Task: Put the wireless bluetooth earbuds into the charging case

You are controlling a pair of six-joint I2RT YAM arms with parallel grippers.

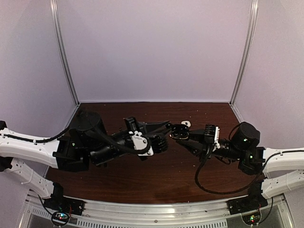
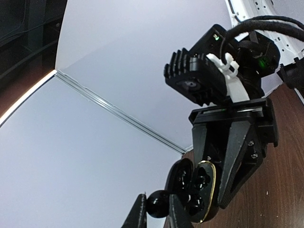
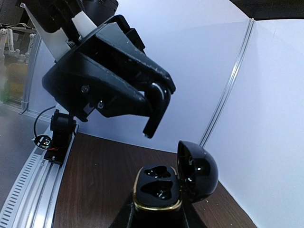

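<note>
In the left wrist view, a round black earbud (image 2: 157,204) is pinched between the fingertips of my left gripper. The glossy black charging case (image 3: 157,187) has a gold rim and its lid (image 3: 202,173) stands open. From below, my right gripper is shut on the case, its slots facing up in the right wrist view; both look empty, though reflections make this hard to judge. From above, the left gripper (image 1: 168,127) is just left of the case (image 1: 179,131), with a small gap between them. Dark parts there hide the earbud.
A small white piece (image 1: 185,123) lies on the brown table (image 1: 142,178) behind the case. Both arms hang above the table, and its front middle is clear. Pale walls (image 1: 152,52) close off the back and sides.
</note>
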